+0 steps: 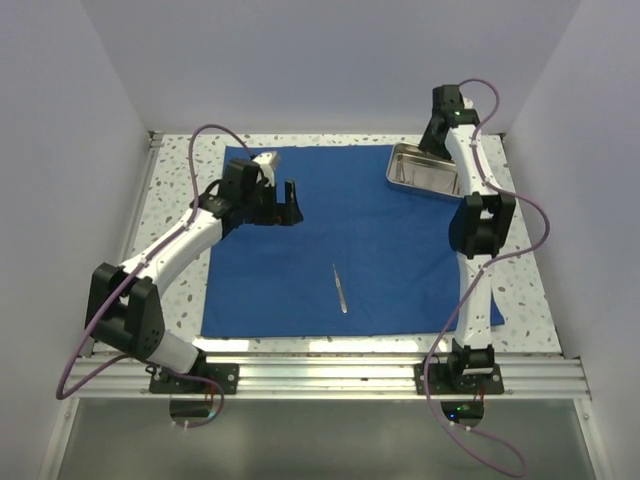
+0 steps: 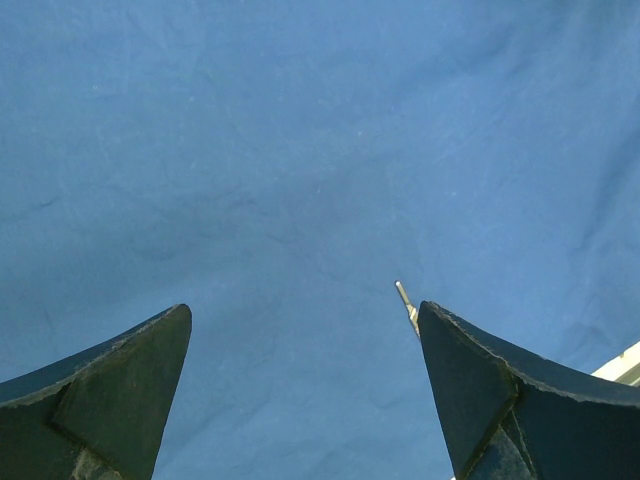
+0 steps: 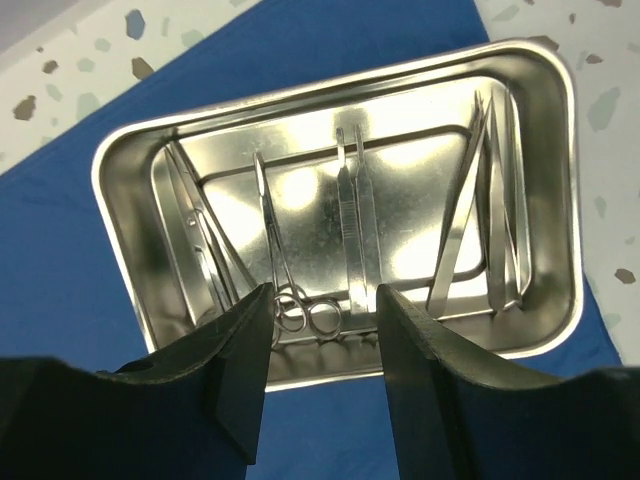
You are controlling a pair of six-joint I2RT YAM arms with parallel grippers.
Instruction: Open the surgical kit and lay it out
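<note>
A steel tray (image 3: pixel 400 230) of instruments sits at the back right of the blue cloth: scissors (image 3: pixel 265 200), two slim tweezer-like tools (image 3: pixel 350 220) and several others along both ends. My right gripper is above it, part open, its fingertips over the scissor handles and slim tools; I see nothing held. My left gripper stands open and empty over the left-back part of the cloth. A single slim steel instrument (image 1: pixel 340 290) lies on the cloth near the front middle.
The blue cloth (image 1: pixel 280 280) covers most of the speckled table and is largely clear. Walls stand at the back and both sides; a metal rail (image 1: pixel 310 370) runs along the front edge.
</note>
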